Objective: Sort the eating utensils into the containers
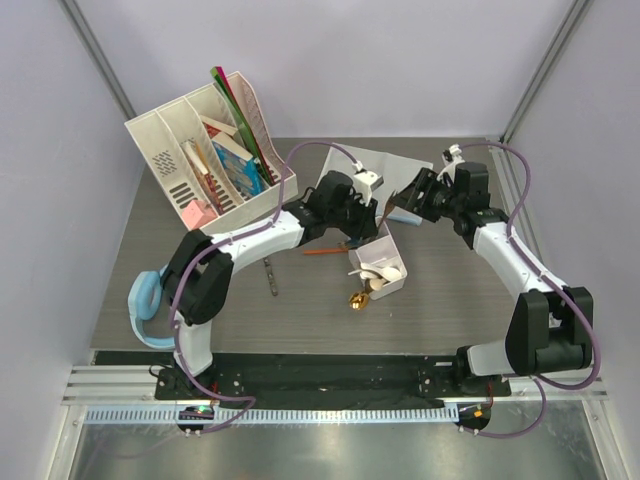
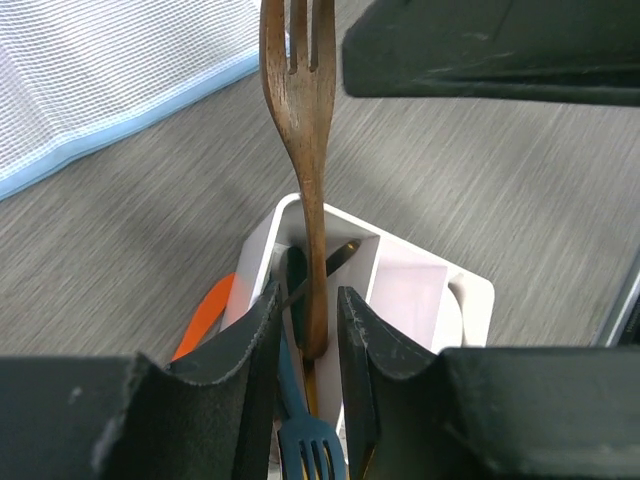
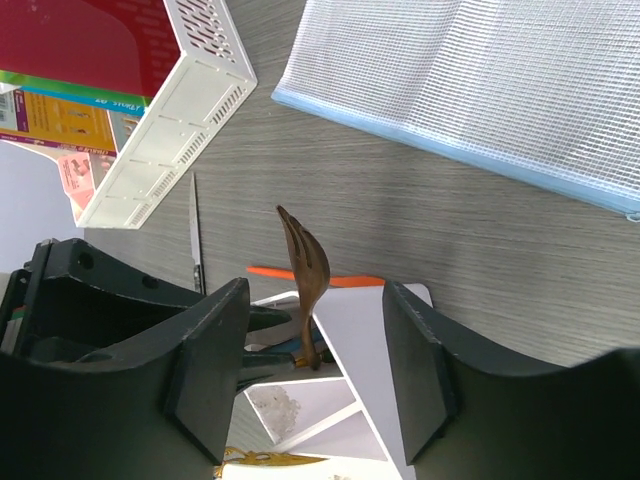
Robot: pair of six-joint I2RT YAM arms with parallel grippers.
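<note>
A white divided utensil holder (image 1: 385, 275) holds white utensils, dark ones and a gold piece at its front. A wooden fork (image 2: 305, 120) stands upright in a back compartment, tines up. My left gripper is low at that compartment, partly open, around the area of the fork's handle and a teal fork (image 2: 308, 440); whether it grips either cannot be told. My right gripper is open just above and right of the wooden fork, which shows between its fingers without visible contact.
An orange utensil (image 1: 322, 251) and a knife (image 1: 271, 276) lie on the table. A large white organizer (image 1: 160, 150) stands back left, a mesh mat (image 3: 460, 90) at the back, blue headphones (image 1: 147, 300) front left. The right of the table is clear.
</note>
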